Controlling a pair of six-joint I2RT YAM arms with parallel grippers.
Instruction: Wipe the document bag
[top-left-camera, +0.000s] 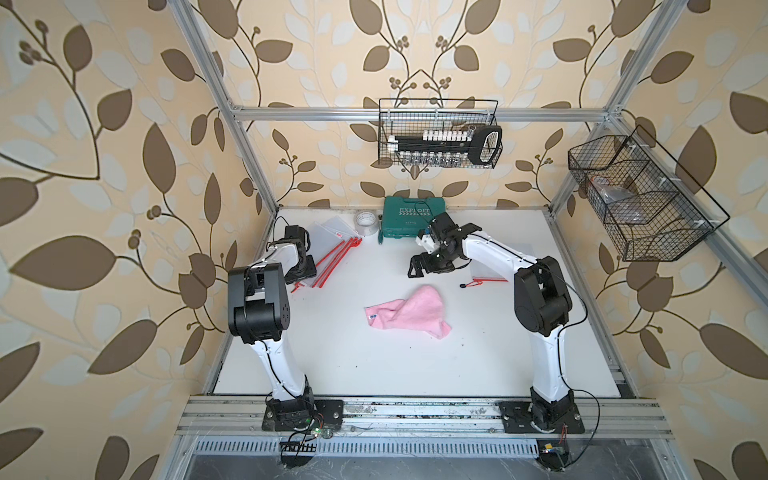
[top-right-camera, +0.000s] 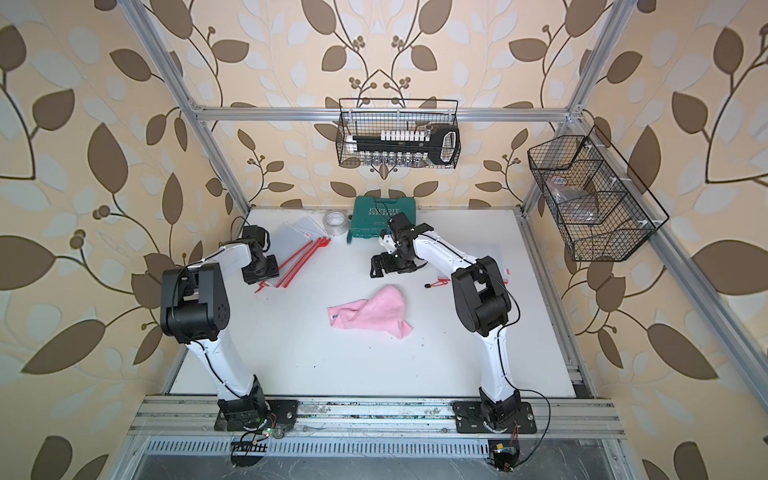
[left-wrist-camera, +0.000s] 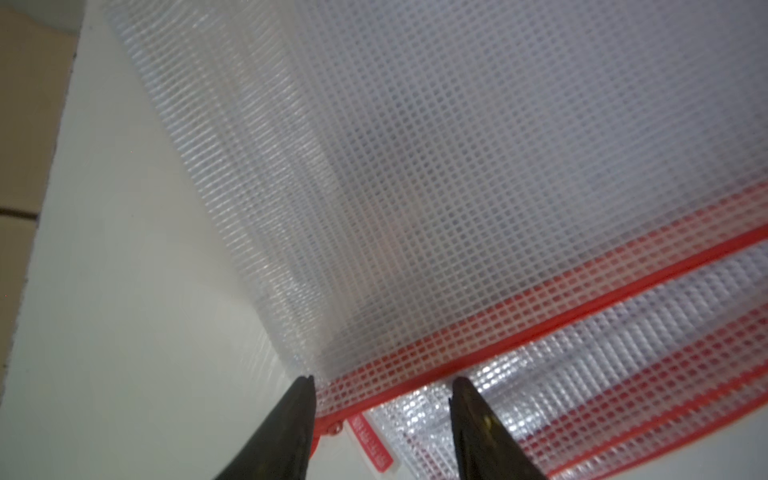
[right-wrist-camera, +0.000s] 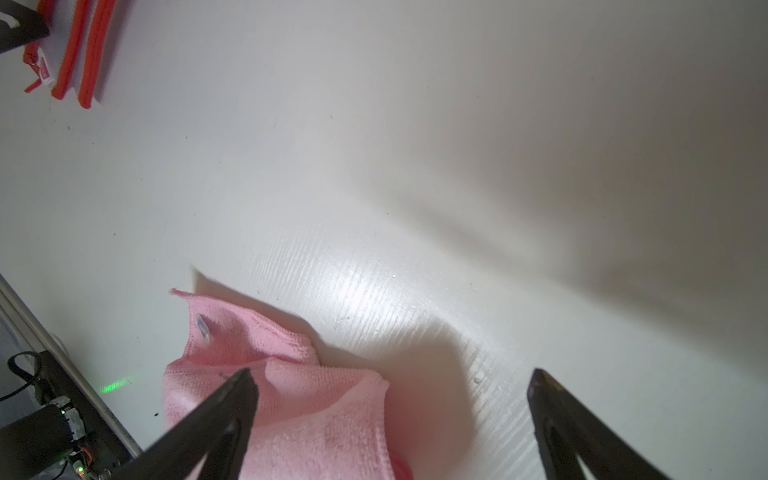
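Note:
Clear mesh document bags (top-left-camera: 324, 240) with red zip edges lie stacked at the table's back left; in the left wrist view the top bag (left-wrist-camera: 448, 184) fills most of the picture. Over its near corner, by the red zip end, my left gripper stands open with nothing held. Crumpled on the middle of the table is a pink cloth (top-left-camera: 412, 313). My right gripper hangs open beyond the cloth, which shows at the lower left of the right wrist view beneath one finger (right-wrist-camera: 232, 408). Another clear bag (top-left-camera: 512, 260) lies at the right, partly behind the right arm.
A green case (top-left-camera: 412, 217) and a roll of tape (top-left-camera: 366, 223) stand along the back edge. Wire baskets (top-left-camera: 438, 136) hang on the back and right frame rails. The table's front half is bare apart from the cloth.

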